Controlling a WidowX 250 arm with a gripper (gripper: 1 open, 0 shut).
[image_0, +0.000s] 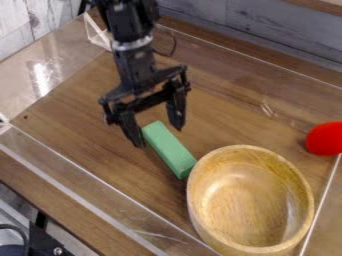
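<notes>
My black gripper (154, 116) hangs low over the wooden board, its fingers open and spread to either side of the upper end of a green block (170, 150). The block lies flat at a slant. A large pale wooden bowl (250, 205) sits just right of and below the block.
A red object (323, 138) lies at the right edge of the board. The board (74, 130) is clear on the left and at the upper right. A wall runs along the back.
</notes>
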